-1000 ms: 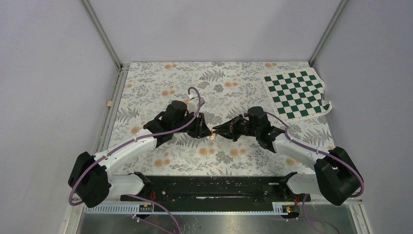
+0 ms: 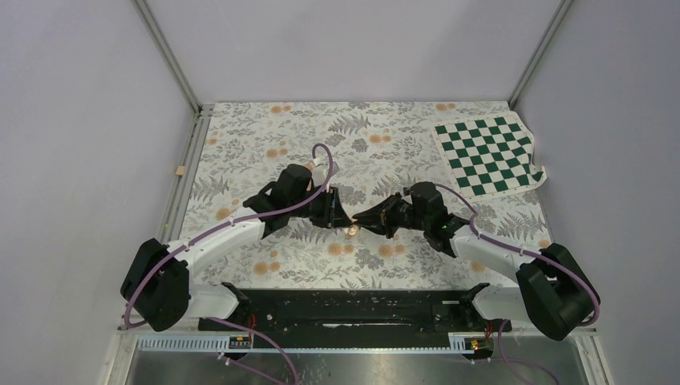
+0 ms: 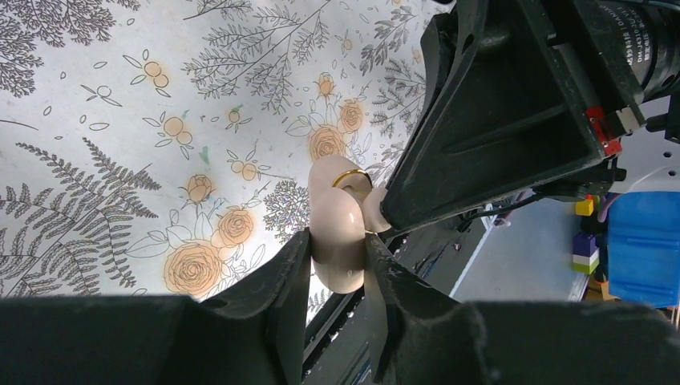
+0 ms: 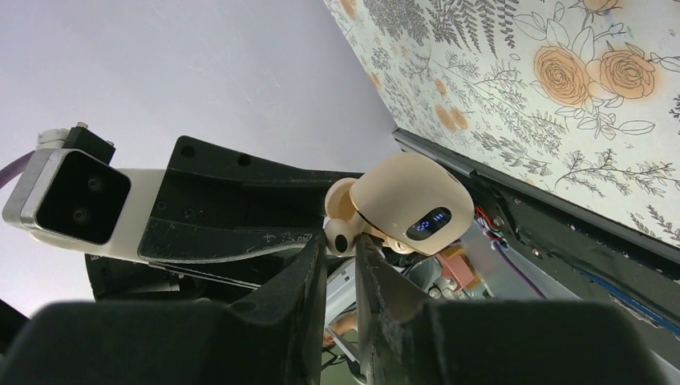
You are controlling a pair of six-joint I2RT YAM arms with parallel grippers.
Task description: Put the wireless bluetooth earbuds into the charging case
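My two grippers meet above the middle of the table. My left gripper is shut on the pale beige charging case, which has a gold-rimmed opening and, in the right wrist view, a lit display on the case [image 4: 413, 192]. An earbud [image 4: 338, 235] with a dark oval spot sits at the case's opening, at the tips of my right gripper; whether those fingers grip it or stand slightly apart I cannot tell. In the left wrist view the right gripper's black body partly hides the earbud beside the case.
The floral table mat [image 2: 265, 144] is clear around both arms. A green checked board [image 2: 489, 152] lies at the back right. The table's dark front edge [image 2: 345, 305] is below the grippers, with walls at both sides.
Both grippers have shifted slightly toward the front of the table together, staying tip to tip around the case.
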